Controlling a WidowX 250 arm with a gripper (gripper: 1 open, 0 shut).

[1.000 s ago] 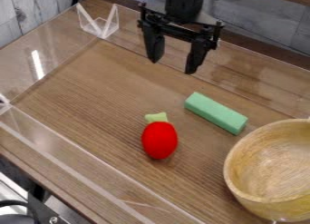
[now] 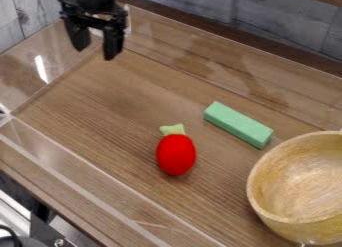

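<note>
My gripper, black, is at the upper left over the wooden table; its two fingers are spread apart. Below the centre lies a red object with a light green tip. A mint green block lies diagonally to its upper right.
A large yellow bowl occupies the lower right. The middle and top right of the wooden table are clear. A dark cable shows at the lower left edge.
My gripper has moved from the upper middle right far to the left. The red object, green block and bowl have not moved.
</note>
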